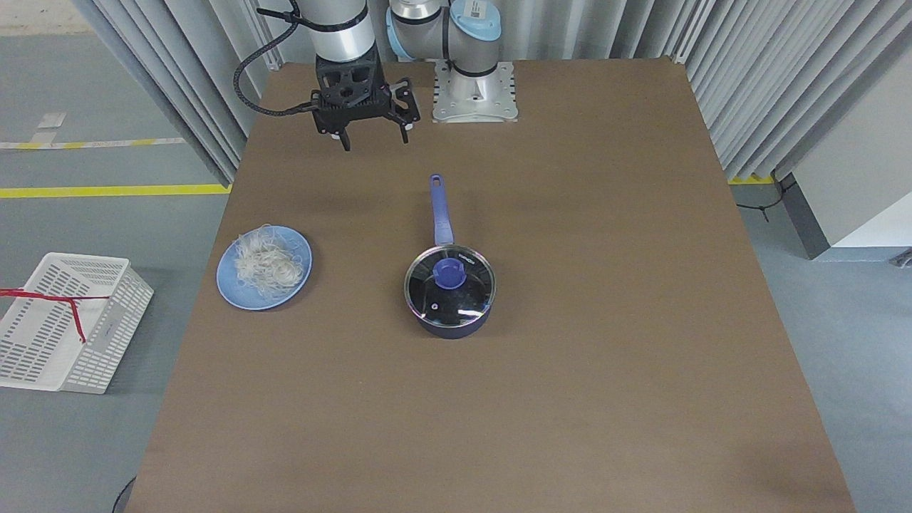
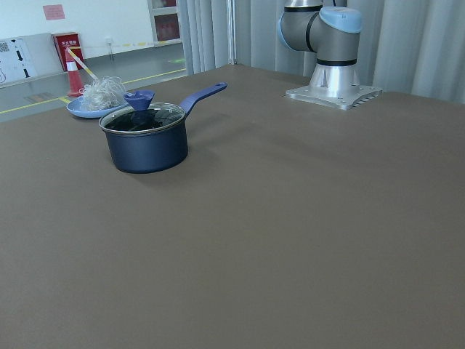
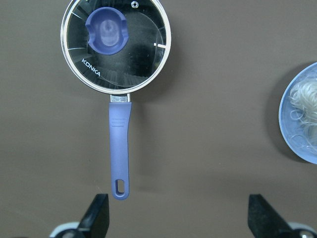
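Observation:
A dark blue saucepan [image 1: 449, 301] with a glass lid and a blue knob [image 3: 107, 30] stands mid-table, its blue handle [image 3: 119, 144] pointing toward the robot base. Left of it in the front view, a light blue plate [image 1: 231, 291] holds white noodle-like strands [image 1: 265, 261]. My gripper [image 1: 375, 141] hangs over the back left of the table, open, nothing between its fingers. In the wrist view its two dark fingers sit far apart at the bottom edge, below the handle's end.
The robot base [image 1: 474, 102] is fixed at the back edge of the brown table [image 1: 615, 359]. The table's right half and front are clear. A white basket [image 1: 102, 342] with red straps lies on the floor beside the left edge.

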